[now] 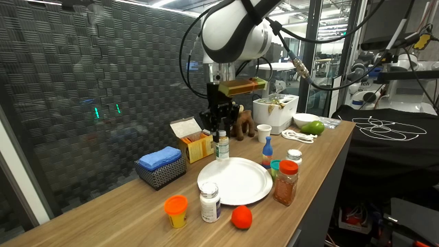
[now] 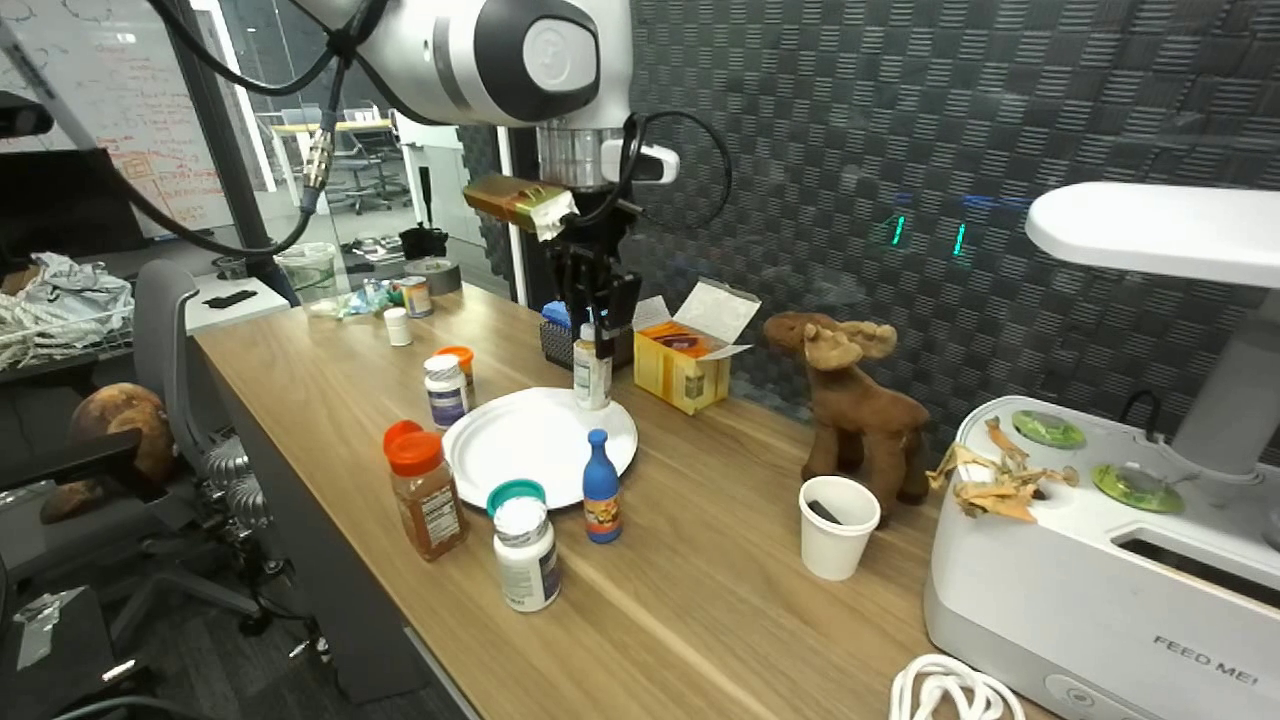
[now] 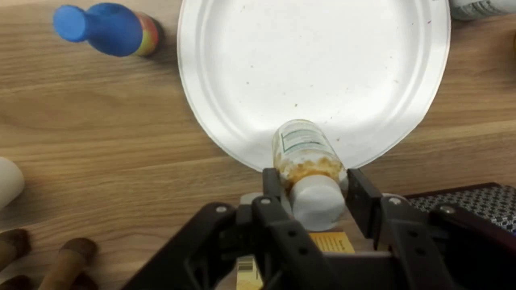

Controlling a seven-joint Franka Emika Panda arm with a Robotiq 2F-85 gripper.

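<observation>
In the wrist view a small bottle with a white cap (image 3: 319, 200) and a pale, brown-stained label is held between the fingers. My gripper is shut on it. The bottle (image 1: 222, 146) hangs upright at the plate's back edge in exterior view 1, close to the yellow box. The white plate (image 1: 236, 181) is empty but for small specks. In exterior view 2 the bottle (image 2: 591, 370) appears at the plate's far rim, below my gripper (image 2: 595, 336); whether its base touches anything I cannot tell.
The open yellow box (image 1: 196, 147) and a dark basket with a blue cloth (image 1: 160, 158) stand behind the plate. Around it are a blue bottle (image 1: 267, 153), a red-capped spice jar (image 1: 286, 183), a white pill bottle (image 1: 210, 203) and a red ball (image 1: 241, 216). Bare wood lies front left.
</observation>
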